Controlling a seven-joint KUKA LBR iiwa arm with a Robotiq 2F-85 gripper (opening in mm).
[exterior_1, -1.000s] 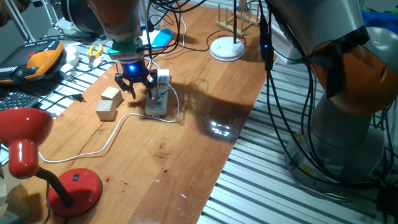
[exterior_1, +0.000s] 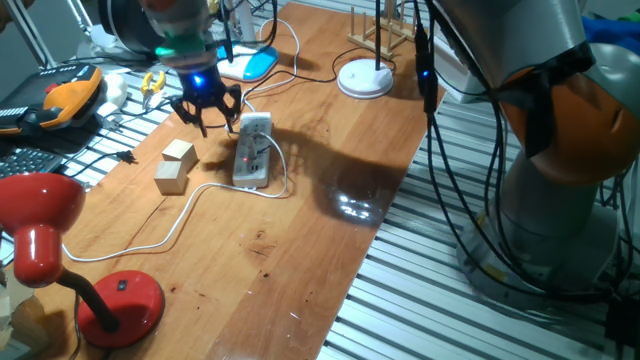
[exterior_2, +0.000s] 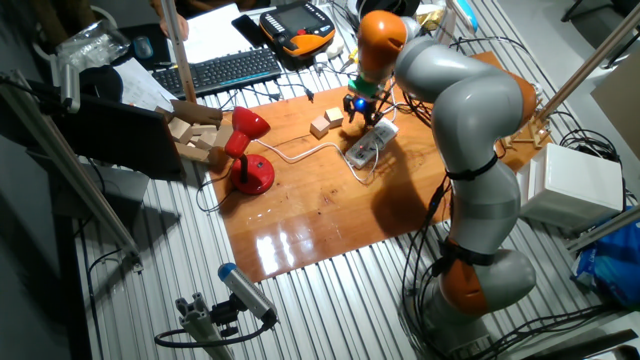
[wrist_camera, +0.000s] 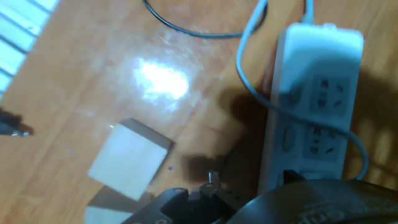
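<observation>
My gripper (exterior_1: 217, 130) hangs above the table, over the far left side near the power strip. In exterior view 1 its two fingers stand apart, with nothing visible between them. Two pale wooden blocks lie side by side on the tabletop: a nearer block (exterior_1: 171, 178) and a farther block (exterior_1: 180, 153). To their right lies the white power strip (exterior_1: 253, 150), a white cable looping over it. In the wrist view one block (wrist_camera: 129, 160) shows left of the dark gripper parts along the bottom edge; the other block (wrist_camera: 109, 214) is partly cut off there.
A red lamp (exterior_1: 122, 308) stands at the near left, and a white round lamp base (exterior_1: 365, 79) at the back. The white cable (exterior_1: 150, 246) crosses the table between blocks and red lamp. Bare wood (exterior_1: 270, 270) lies open at the front. A box of blocks (exterior_2: 190, 135) sits left.
My gripper has moved a little up and to the left in exterior view 1 since about a second ago. Blocks and power strip have stayed in place.
</observation>
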